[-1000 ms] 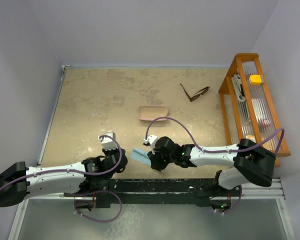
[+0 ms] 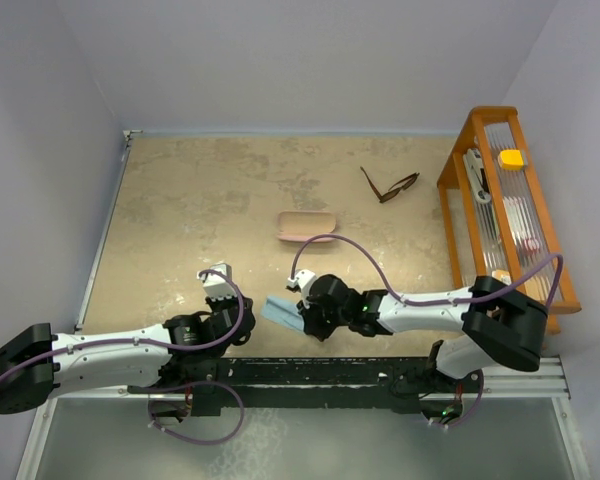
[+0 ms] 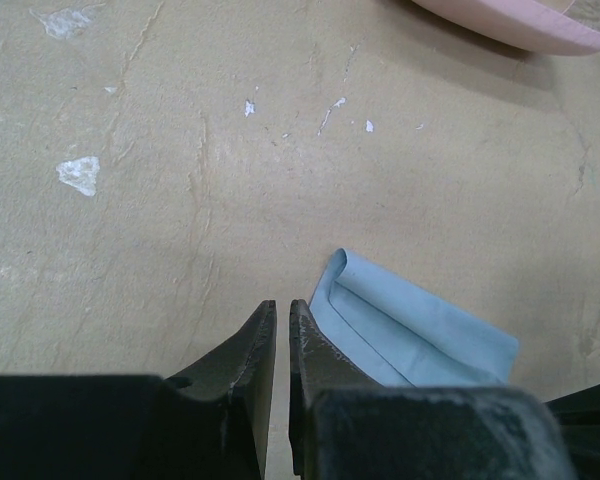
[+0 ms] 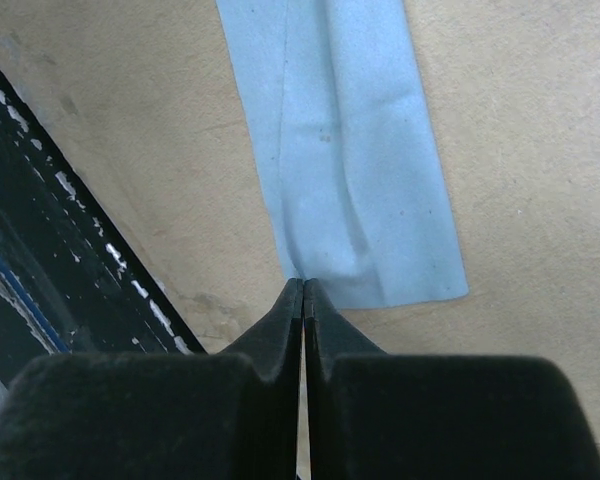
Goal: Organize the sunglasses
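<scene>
Dark sunglasses [image 2: 388,189] lie with arms spread at the back right of the table. A pink case [image 2: 306,225] stands in the middle, its rim also at the top of the left wrist view [image 3: 520,28]. A folded light blue cloth [image 2: 280,312] [image 4: 385,200] lies at the front. My right gripper is shut at the cloth's near edge; whether cloth is between its tips I cannot tell. My left gripper is shut just left of the cloth in its view, nothing visible between its fingers.
A wooden rack [image 2: 447,220] with tools and a yellow item stands along the right wall. The back and left of the tabletop [image 2: 190,180] are otherwise clear. The table's dark front edge [image 4: 70,240] runs beside the cloth.
The right arm has shifted very slightly. Otherwise the top view looks the same.
</scene>
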